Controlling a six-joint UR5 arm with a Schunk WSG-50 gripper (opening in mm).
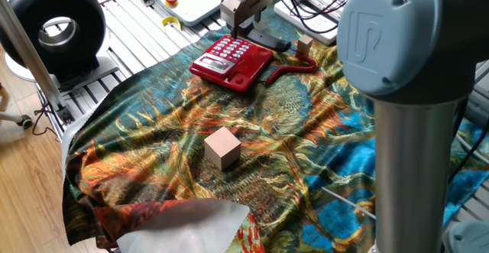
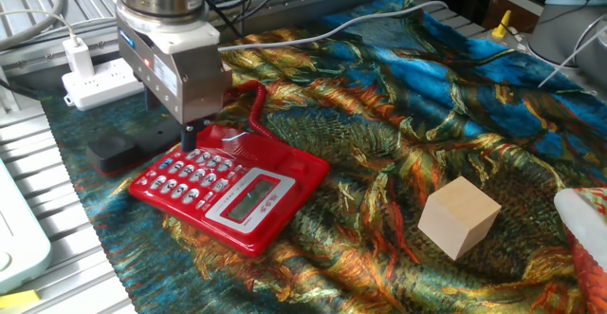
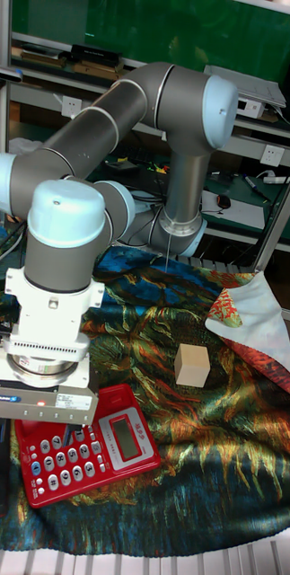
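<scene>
A red desk phone (image 2: 228, 195) with silver keys and a small display rests on the patterned cloth. Its black handset (image 2: 114, 151) lies along the far side of the base, off to the left in exterior view 2 and cut by the left edge in exterior view 3. My gripper (image 3: 37, 431) points down over this side of the phone. Its fingers (image 3: 68, 436) stand apart: one is by the keypad's edge, the other by the handset. From exterior view 3, a wide gap shows between the near finger and the handset. Part of the handset is hidden behind the gripper.
A wooden cube (image 1: 222, 148) sits alone on the rumpled cloth (image 1: 145, 161), and a smaller block (image 1: 305, 44) is near the red coiled cord (image 1: 294, 69). A white power strip (image 2: 102, 84) lies behind the handset. Open cloth surrounds the larger cube.
</scene>
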